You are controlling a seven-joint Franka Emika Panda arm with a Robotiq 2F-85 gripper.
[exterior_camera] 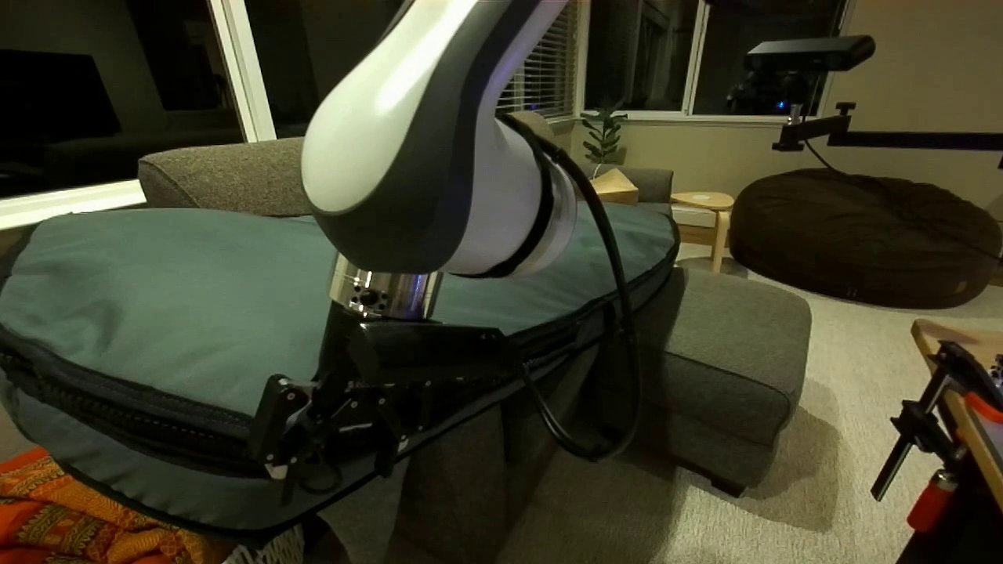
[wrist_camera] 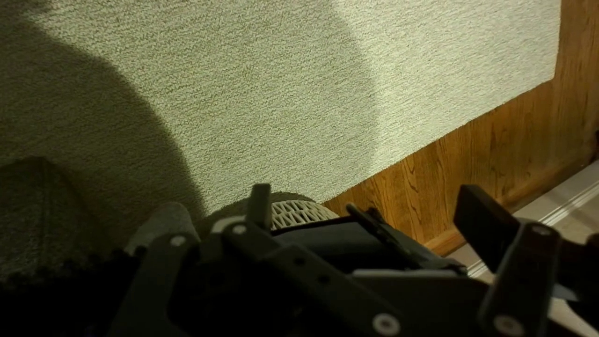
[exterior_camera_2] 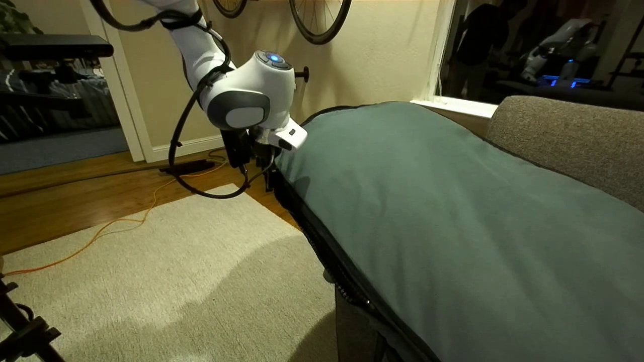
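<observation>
A large teal bag (exterior_camera: 169, 282) lies across the sofa, a black zipper (exterior_camera: 141, 409) running along its side. In exterior view 2 the same bag (exterior_camera_2: 410, 193) fills the right half. My gripper (exterior_camera: 331, 466) is low beside the zippered side, fingers pointing down. Its fingers stand wide apart in the wrist view, where the gripper has a dark edge of the bag (wrist_camera: 331, 238) beyond and between them. Close by the fingers hangs a thin dark loop (exterior_camera: 324, 484), perhaps a zipper pull; nothing is visibly gripped. The arm hides part of the zipper.
An orange patterned cloth (exterior_camera: 75, 507) lies below the bag's near end. A woven basket (wrist_camera: 300, 212) shows beneath the bag. The grey sofa section (exterior_camera: 733, 348) stands to the right. Open carpet (exterior_camera_2: 181, 271) spreads in front of the bag.
</observation>
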